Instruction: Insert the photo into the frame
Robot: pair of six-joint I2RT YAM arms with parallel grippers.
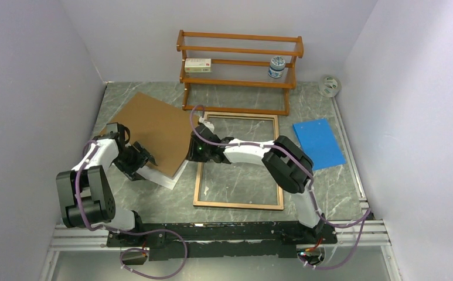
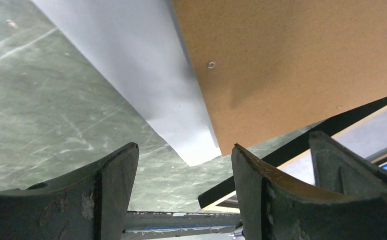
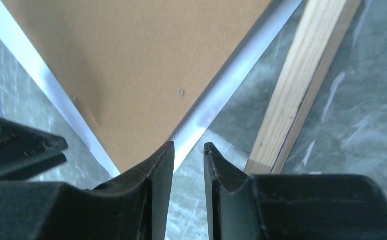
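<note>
A brown board (image 1: 159, 126) lies at the left, over a white sheet (image 1: 163, 178) whose edges stick out from beneath it. No picture side shows. My left gripper stands open near the board's front corner, its fingers apart and empty. In the right wrist view my right gripper is narrowly open beside the other edge of the board (image 3: 126, 65); tabletop shows through the gap, and nothing is seen held. The wooden frame (image 1: 238, 205) lies flat to the right, with the right arm across it and the tabletop pattern showing inside.
Behind the work area stands a wooden rack (image 1: 241, 82) holding a small box (image 1: 198, 65) and a jar (image 1: 276, 67). A blue sheet (image 1: 319, 144) lies right of the frame, and a roll of tape (image 1: 329, 86) sits at the back right corner. Bare tabletop shows before the board.
</note>
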